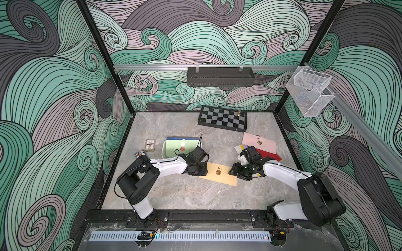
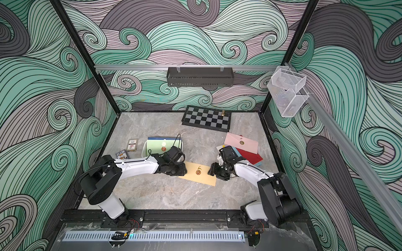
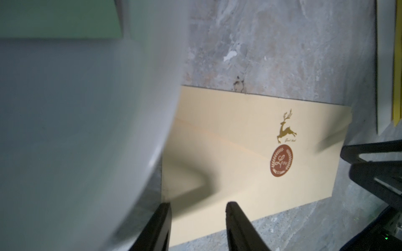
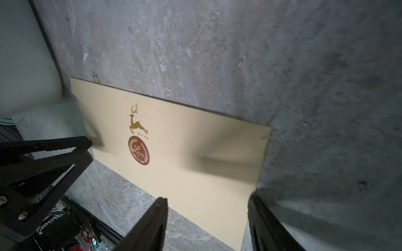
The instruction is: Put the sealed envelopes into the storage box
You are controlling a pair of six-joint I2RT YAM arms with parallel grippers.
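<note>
A cream-yellow envelope [image 1: 218, 174] with a deer print and red seal lies flat on the table between my two arms. At its left end stands my left gripper, part open, its fingers [image 3: 159, 219] over that edge. My right gripper is over the right end, also part open, one fingertip by the envelope's right edge. Whether either touches the paper cannot be told. The white storage box [image 2: 146, 149] behind the left arm holds a green envelope [image 1: 180, 146] and a blue one behind it. Its wall fills the left of the left wrist view.
Pink [image 1: 261, 143] and red [image 1: 268, 154] envelopes, with others partly hidden, lie behind the right arm. A chessboard [image 1: 222, 118] is at the back. Two card packs [image 1: 150, 144] lie left of the box. The front middle table is clear.
</note>
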